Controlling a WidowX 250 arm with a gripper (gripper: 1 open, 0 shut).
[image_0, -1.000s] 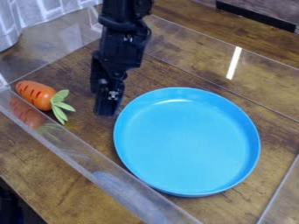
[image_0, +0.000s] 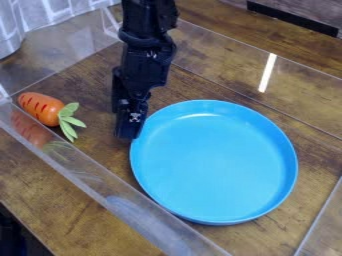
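A black robot arm reaches down from the top of the view, its gripper (image_0: 131, 118) low over the wooden surface, just left of the upper-left rim of a large blue plate (image_0: 214, 160). An orange toy carrot (image_0: 42, 108) with green leaves lies to the gripper's left, apart from it. The dark fingers are hard to make out; they look open, and I see nothing held between them.
Clear plastic walls edge the wooden board (image_0: 241, 60), one running diagonally across the lower left. The board is bare behind the plate and between the carrot and the arm.
The gripper has moved slightly to the right, toward the plate's rim. The carrot and the plate have not moved.
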